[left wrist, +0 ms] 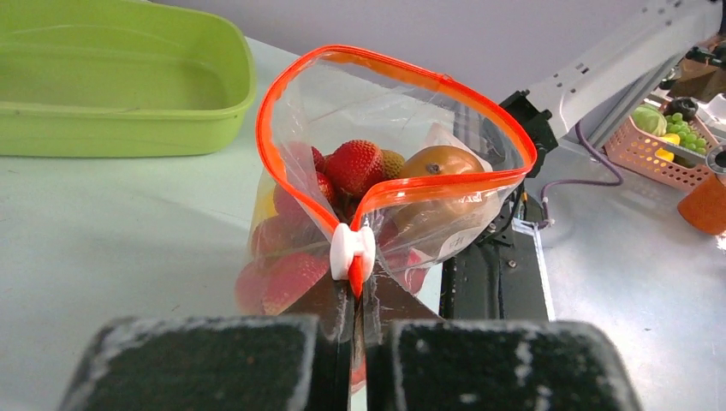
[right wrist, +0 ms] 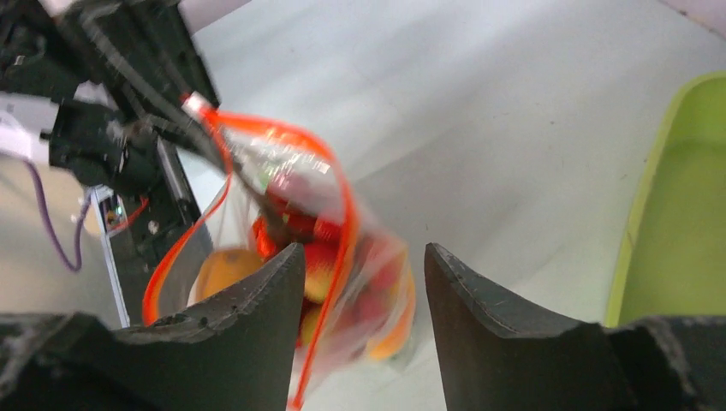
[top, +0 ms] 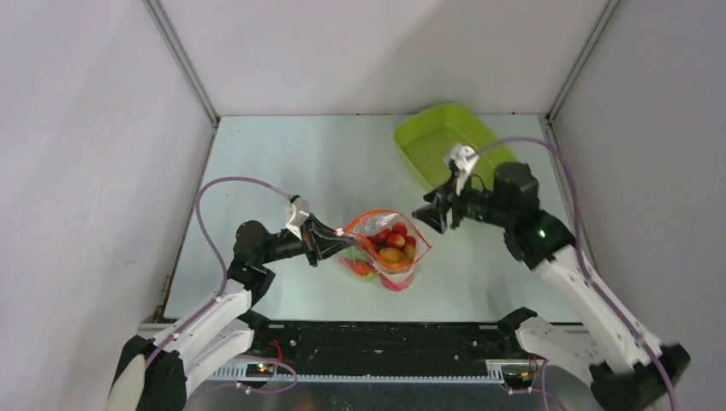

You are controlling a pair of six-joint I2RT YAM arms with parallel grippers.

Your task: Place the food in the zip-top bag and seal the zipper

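The clear zip bag (top: 389, 257) with an orange zipper stands open at the table's centre, holding strawberries, other red fruit and a brown round item (left wrist: 441, 161). My left gripper (top: 342, 240) is shut on the bag's zipper end, just below the white slider (left wrist: 351, 251). My right gripper (top: 432, 214) is open to the upper right of the bag, apart from it, with nothing between its fingers; the bag lies beyond its fingertips in the right wrist view.
An empty green bin (top: 441, 137) stands at the back right. A pink basket of produce (left wrist: 651, 158) shows outside the work surface in the left wrist view. The table's left and back left are clear.
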